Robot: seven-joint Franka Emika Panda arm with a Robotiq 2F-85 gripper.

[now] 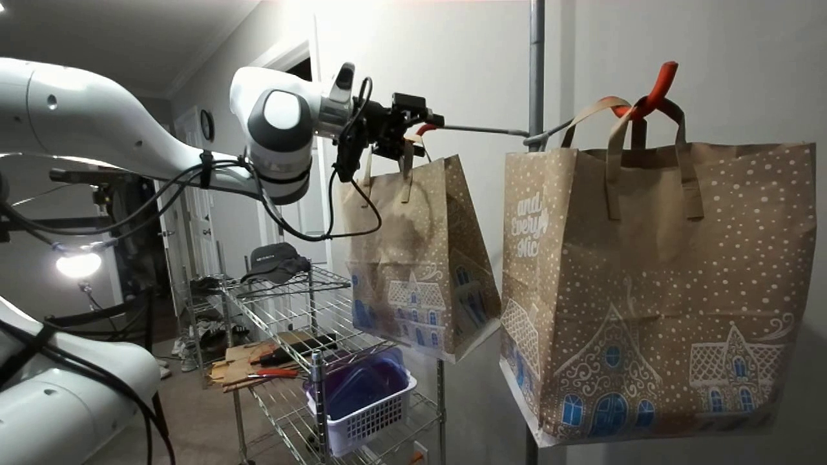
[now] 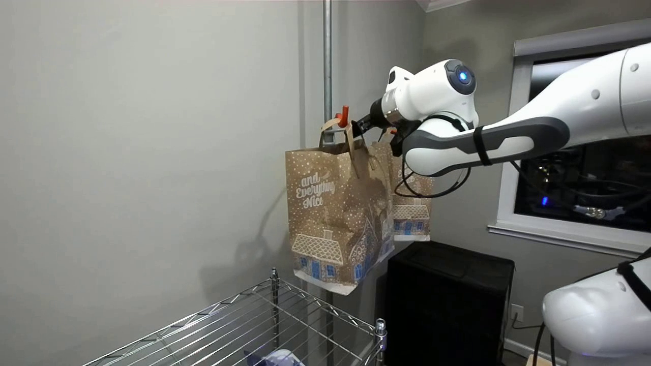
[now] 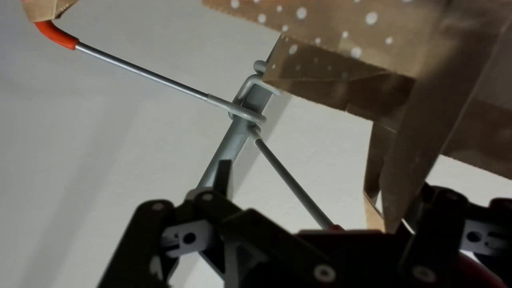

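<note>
Two brown paper bags with white and blue house prints hang by their handles from red-tipped hooks on a pole. My gripper (image 1: 422, 132) is open at the top of the left bag (image 1: 399, 256). In exterior view 2 the gripper (image 2: 361, 126) is beside that bag's handles and the red hook tip (image 2: 344, 116). In the wrist view, a paper handle (image 3: 408, 158) runs down close to the right-hand finger, inside the spread of the fingers. A sliver of red hook (image 3: 337, 227) shows low between the fingers. The handle's lower end is hidden.
The other bag (image 1: 659, 287) hangs to the right on its own hook (image 1: 661, 81). Behind both stands the grey pole (image 1: 536, 62). Below is a wire shelf (image 2: 244, 317) with a white basket (image 1: 368, 422). A black box (image 2: 448, 299) stands near the window.
</note>
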